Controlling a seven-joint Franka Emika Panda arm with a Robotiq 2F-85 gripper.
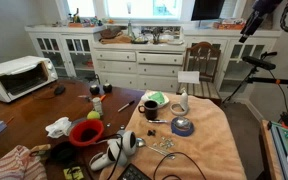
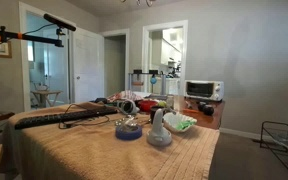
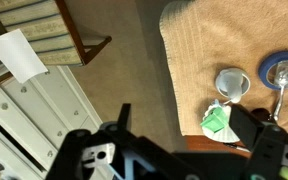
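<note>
High at the right in exterior view 1, my gripper (image 1: 248,28) hangs in the air, away from the table. In the wrist view the gripper is open, its two dark fingers wide apart with floor, the cloth's edge and the pale container with green in it showing below between them. On the tan cloth (image 1: 209,155) are a blue-rimmed round dish (image 1: 182,126), a whitish upright object (image 1: 181,104), a dark mug (image 1: 150,109) and a pale container with green in it (image 1: 156,98). From above, the wrist view shows the blue-rimmed dish (image 3: 269,70), the whitish object (image 3: 232,84) and the green item (image 3: 216,120) at right.
A red bowl (image 1: 86,131), dark-and-white headphone-like item (image 1: 121,150) and keyboard (image 1: 134,172) crowd the table's left and front. A white toaster oven (image 1: 19,76) sits farther left. A chair (image 3: 49,35) stands beside the table; bare floor (image 3: 134,75) lies below the gripper.
</note>
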